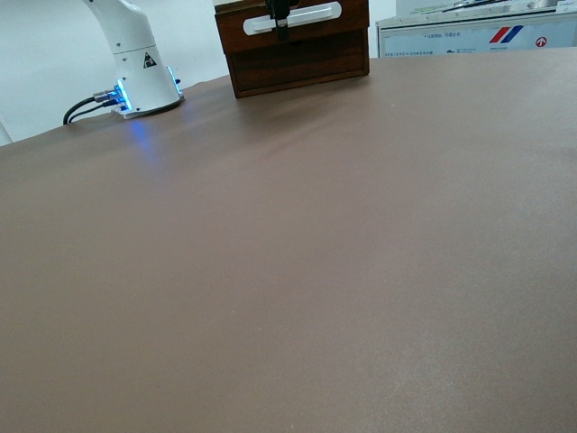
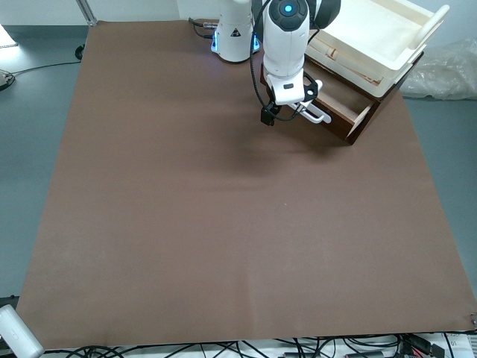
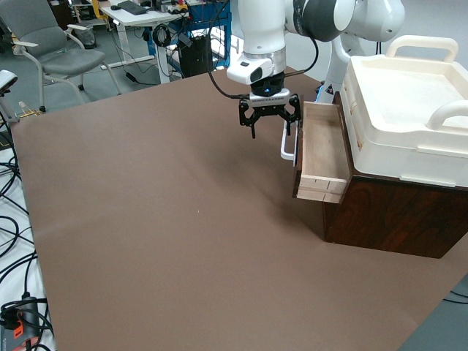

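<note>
In the right view my black gripper (image 3: 270,126) hangs at the front of a wooden drawer (image 3: 323,153), pulled partly out of a dark brown cabinet (image 3: 395,216). Its fingers look spread, just beside the drawer's white handle (image 3: 285,150); whether they touch it I cannot tell. In the left view the gripper (image 2: 270,118) is partly hidden by the wrist and cables, next to the white handle (image 2: 319,115). In the top view only a dark part of it shows over the handle (image 1: 317,13).
White plastic bins (image 3: 409,117) with handles sit on the cabinet. The robot's base (image 1: 144,86) stands at the back. The rest of the brown table (image 2: 238,231) is clear; cables lie along its edge.
</note>
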